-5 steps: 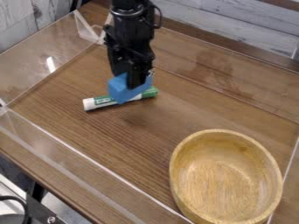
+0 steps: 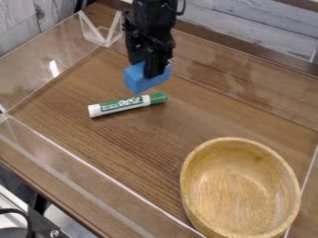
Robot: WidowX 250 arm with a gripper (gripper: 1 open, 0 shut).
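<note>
My black gripper is at the top centre, shut on a blue block that hangs above the table. Just below it a green and white tube lies slantwise on the wooden table.
A large tan oval bowl fills the lower right. A clear side panel runs along the left, with a cable at the lower left. The middle and right of the table are otherwise clear, up to a white wall at the back.
My gripper has moved up and toward the back, slightly right, carrying the blue block away from over the tube, which now shows more fully.
</note>
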